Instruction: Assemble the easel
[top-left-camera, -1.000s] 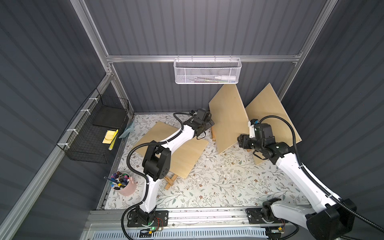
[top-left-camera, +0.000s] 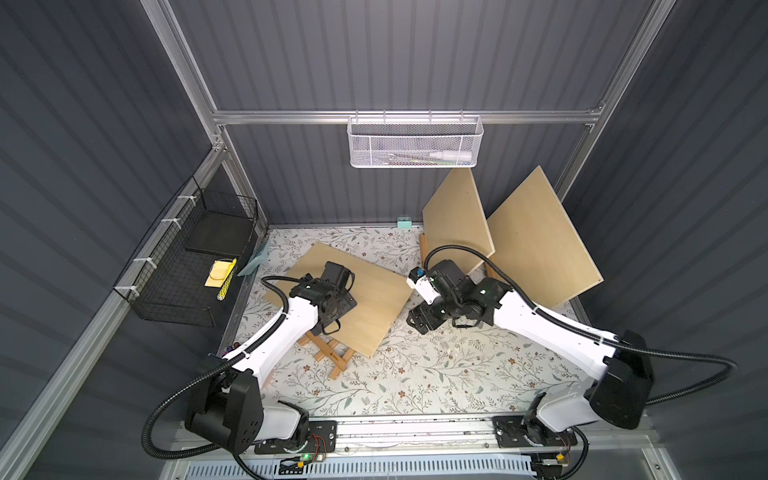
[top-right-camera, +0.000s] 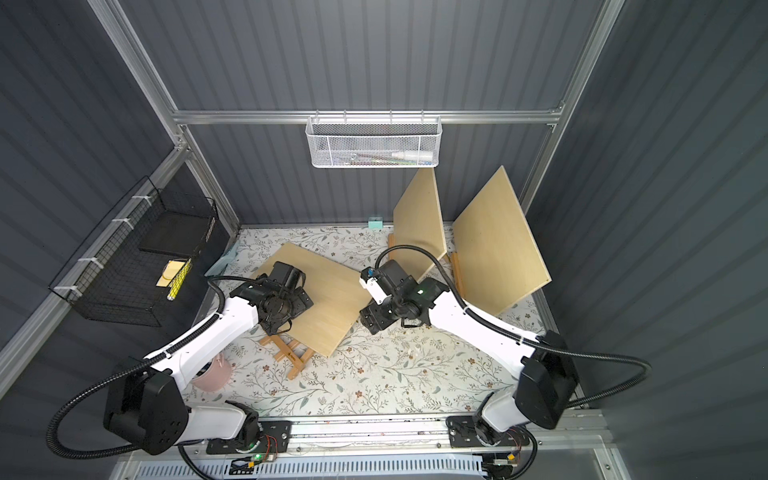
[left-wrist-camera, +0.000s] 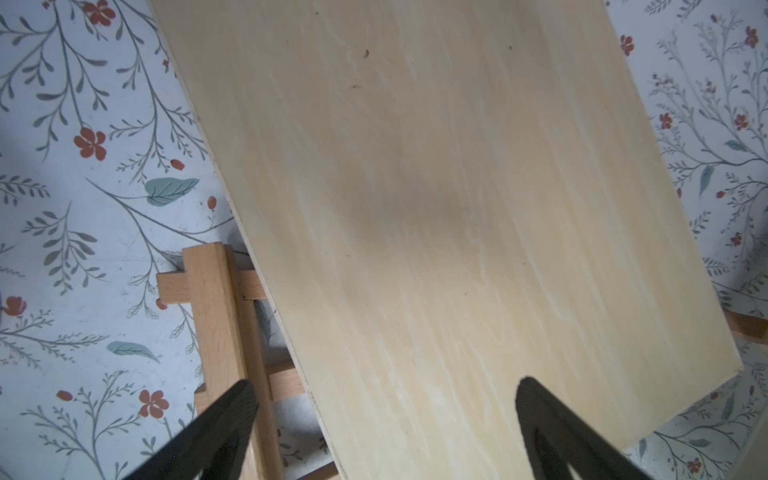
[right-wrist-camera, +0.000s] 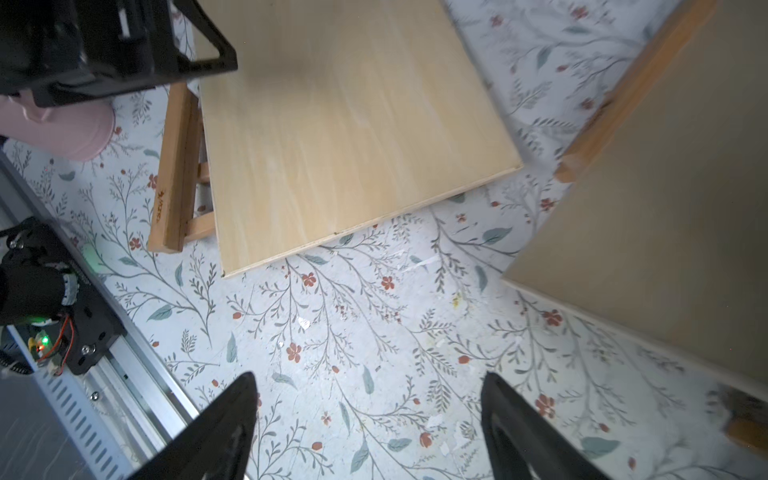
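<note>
A plywood board (top-left-camera: 376, 296) lies flat over a wooden easel frame (top-left-camera: 326, 349) whose legs stick out at the board's near left edge. In the left wrist view the board (left-wrist-camera: 448, 224) fills the middle, and an easel leg (left-wrist-camera: 220, 336) shows beside it. My left gripper is open above the board with nothing between its fingers. To the right of the board, over bare tabletop, my right gripper also stands open and empty. Two more boards stand upright at the back right, a nearer one (top-left-camera: 456, 216) and a farther one (top-left-camera: 544, 240), with wooden strips at their bases.
A white mesh basket (top-left-camera: 416, 144) hangs on the back wall. At the left wall is a black wire basket (top-left-camera: 192, 256). A pink cup (top-right-camera: 213, 373) stands near the left arm. The front middle of the patterned table is free.
My left arm has swung left from the upright board to above the lying board. The right arm has moved left, away from the standing boards. The nearer upright board shifted slightly early on.
</note>
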